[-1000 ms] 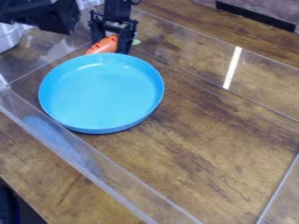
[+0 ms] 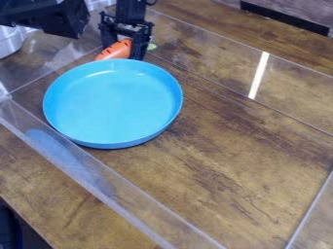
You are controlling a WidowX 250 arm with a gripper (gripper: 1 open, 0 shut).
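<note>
A large blue plate [image 2: 112, 103] lies on the wooden table in the left half of the view. Just behind its back rim is an orange object [image 2: 115, 52], partly covered by my black gripper [image 2: 124, 41], which is low over it. Whether the fingers are closed on the orange object is unclear. A small green piece shows just to the right of the gripper.
White items [image 2: 11, 37] stand at the back left, beside a dark arm part. Clear plastic edges run along the left and across the table. The wooden table [image 2: 240, 146] is bare on the right, with a darker board at the back right.
</note>
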